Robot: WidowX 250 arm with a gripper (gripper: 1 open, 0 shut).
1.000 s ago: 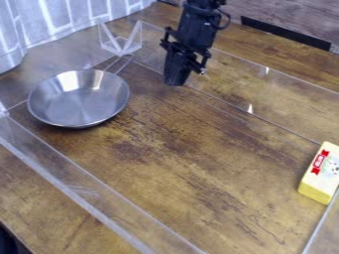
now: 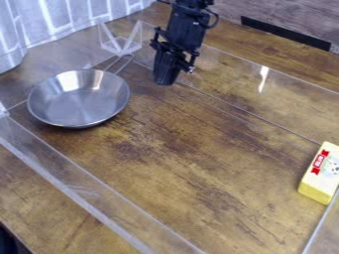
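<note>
My black gripper [image 2: 169, 69] is at the top centre of the camera view, low over the wooden table [image 2: 185, 169], shut, with nothing clearly visible between its fingers. A steel pan [image 2: 78, 97] lies to its left, its thin handle reaching up and to the right, toward a small clear plastic object [image 2: 119, 38] at the back.
A yellow block [image 2: 319, 177] with a red label lies at the right edge. A pale object [image 2: 7, 40] stands at the top left corner. The middle and front of the table are clear. Transparent strips run along the table's sides.
My gripper has shifted slightly to the left from where it was about a second ago. The pan and yellow block have not moved.
</note>
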